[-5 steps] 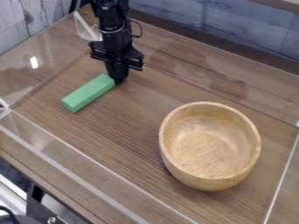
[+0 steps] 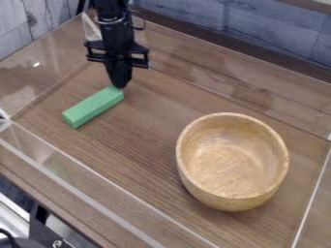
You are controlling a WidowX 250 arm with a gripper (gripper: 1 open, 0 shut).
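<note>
A green bar lies flat and diagonal on the wooden table at the left. The black gripper hangs just above and behind the bar's upper right end, pointing down. Its fingertips are small and dark; it looks shut, and nothing shows between them.
A large round wooden bowl stands at the right front. The back right and the front left of the table are clear. A dark panel runs along the back right edge.
The gripper has moved up and slightly left, away from the bar's end. The bar has shifted a little down and to the left.
</note>
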